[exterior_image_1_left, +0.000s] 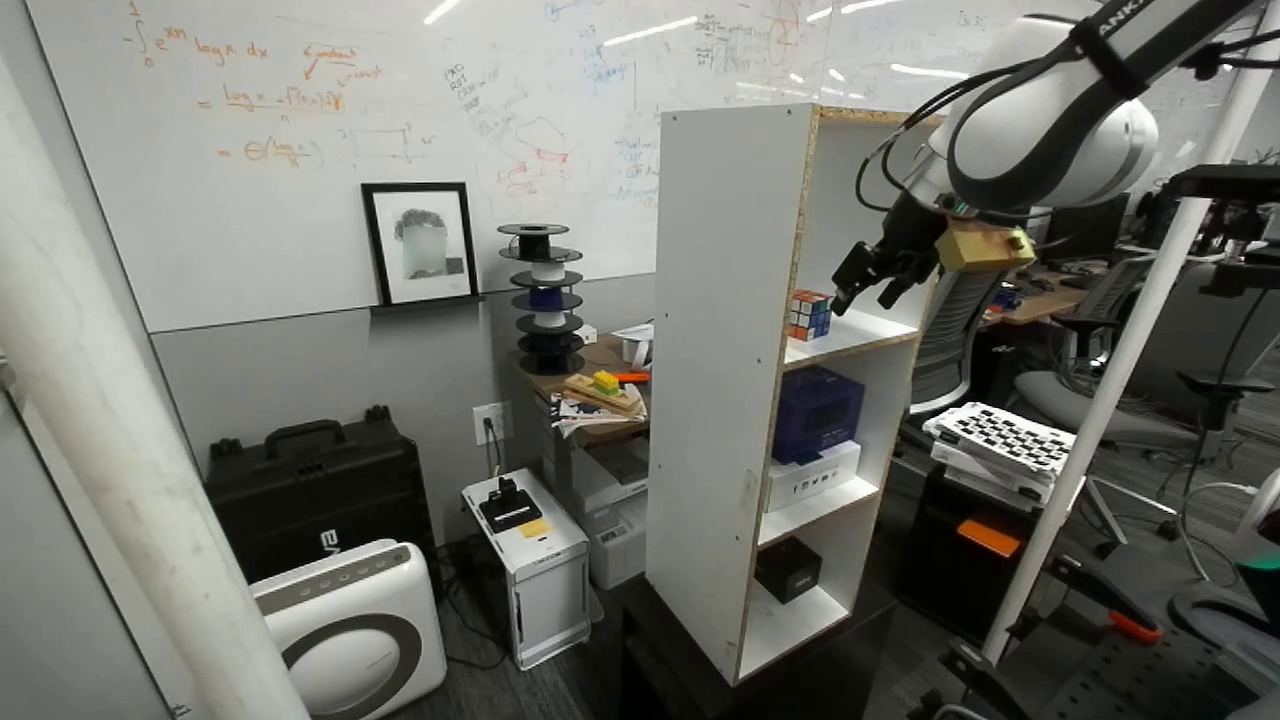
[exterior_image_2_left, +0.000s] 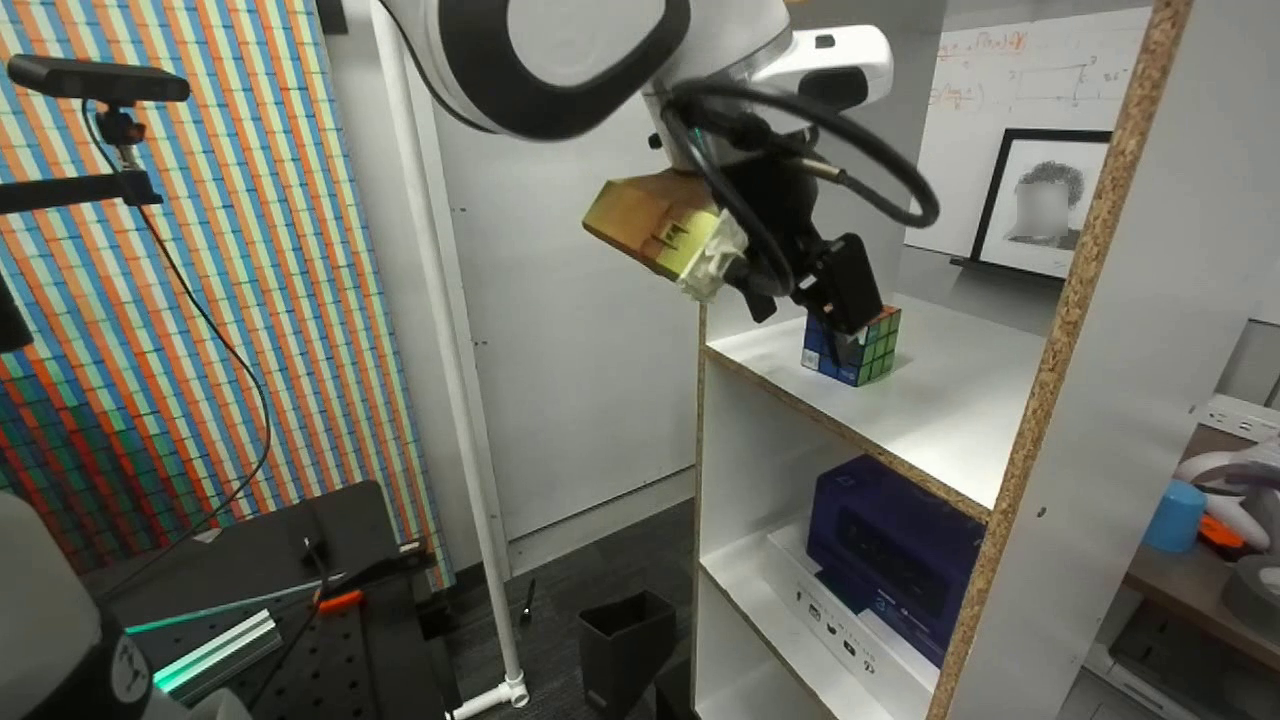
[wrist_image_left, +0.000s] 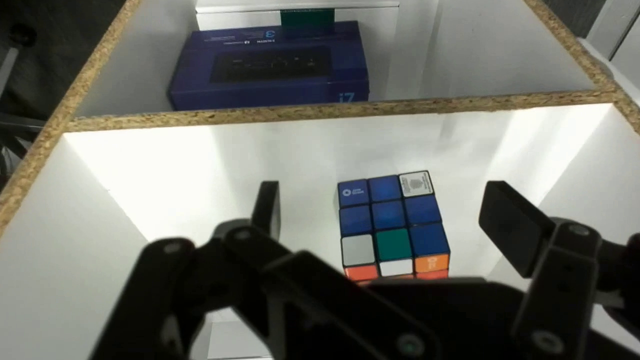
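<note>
A Rubik's cube (exterior_image_1_left: 809, 314) rests on the top shelf (exterior_image_1_left: 866, 330) of the white shelving unit, close to its left wall in exterior view 1. In the wrist view the cube (wrist_image_left: 391, 219) turns a mostly blue face to the camera and lies between the lines of the two fingers, its lower part hidden by gripper parts. My gripper is open with nothing held; one finger (wrist_image_left: 517, 219) is at the right of the view. Exterior view 2 has the gripper (exterior_image_2_left: 798, 300) at the shelf opening, one finger overlapping the cube (exterior_image_2_left: 879, 346). Whether they touch is unclear.
Side walls of the white unit (exterior_image_1_left: 727, 360) flank the opening, with a chipboard front edge (wrist_image_left: 336, 112) along the shelf. A dark blue box (exterior_image_1_left: 818, 412) on a white box (exterior_image_1_left: 813, 476) fills the middle compartment. A black box (exterior_image_1_left: 788, 569) sits at the bottom. Shelf space beside the cube is bare.
</note>
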